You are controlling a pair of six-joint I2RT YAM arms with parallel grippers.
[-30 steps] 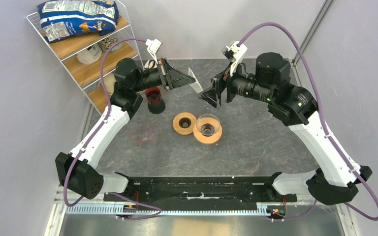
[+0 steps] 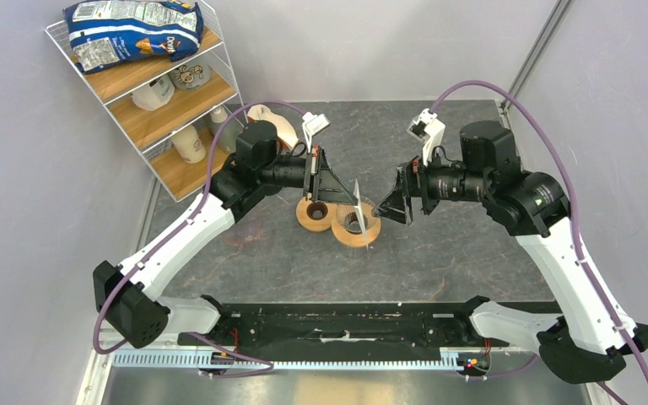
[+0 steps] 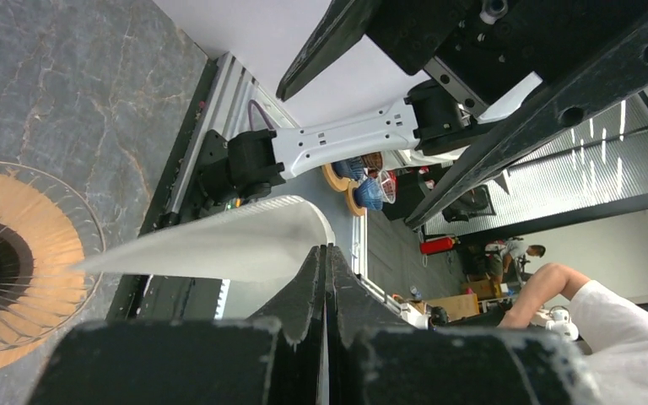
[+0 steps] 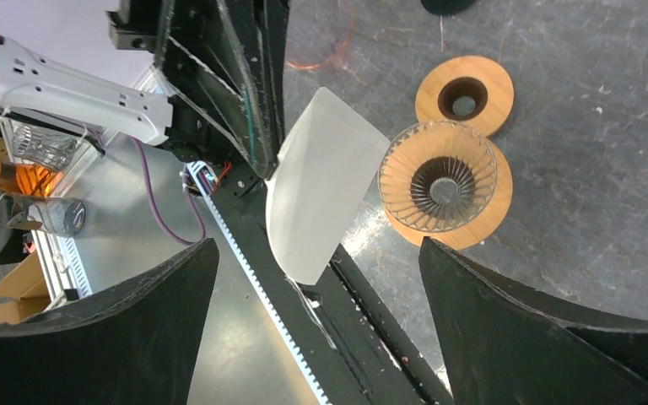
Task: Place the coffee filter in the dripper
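My left gripper is shut on the white paper filter, held by its edge; the filter hangs upright and flattened above the near side of the clear ribbed dripper, which sits on a wooden ring. In the left wrist view the dripper is to the left of the filter. My right gripper stands open just right of the filter, nothing between its fingers.
A second wooden ring sits beside the dripper. A wire shelf with containers and a chip bag stands back left. The counter is clear at front right.
My left gripper has moved toward the front and right with the filter, from behind the dripper to over it. My right gripper has also moved forward and right.
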